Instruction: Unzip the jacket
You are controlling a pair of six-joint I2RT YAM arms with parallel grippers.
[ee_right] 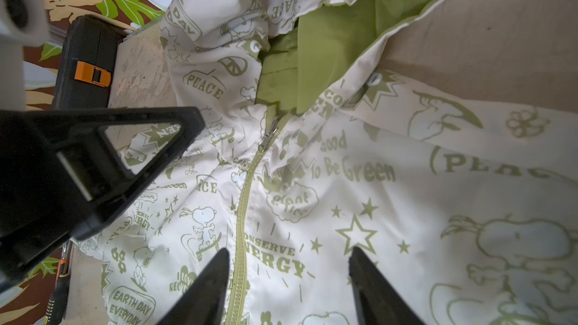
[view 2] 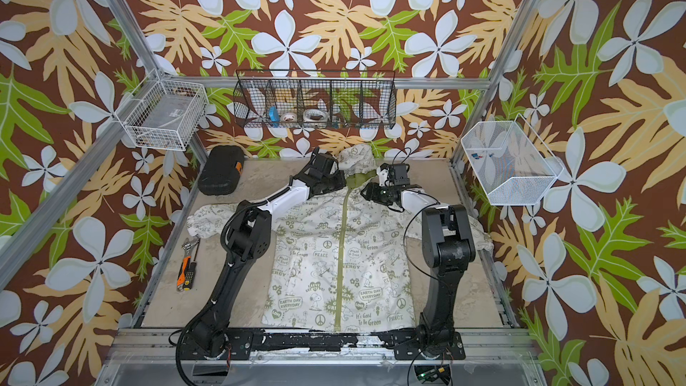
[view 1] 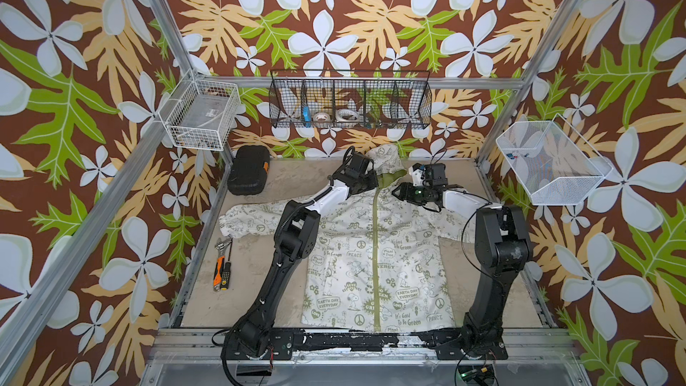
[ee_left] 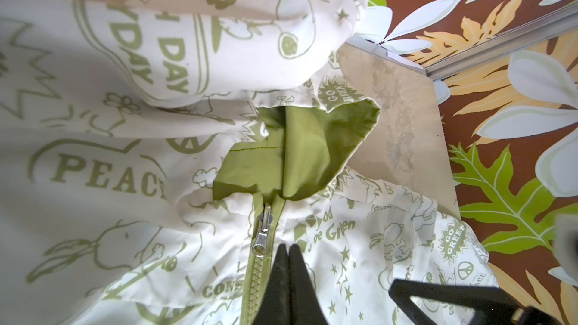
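Note:
The white jacket with green print lies face up, its hood toward the back wall. A green zipper runs down its middle. The metal zipper pull sits at the collar opening, at the zipper's top. In the left wrist view my left gripper is shut, its tips pressed together with nothing between them; the pull lies outside, just up and left of them. My right gripper stands open over the jacket's right chest, empty. The same zipper pull shows beyond it, beside the left gripper's dark finger.
A black case stands at the back left. Orange-handled tools lie on the table's left. Wire baskets hang around: white on the left, black at the back, white on the right. The two grippers are close together.

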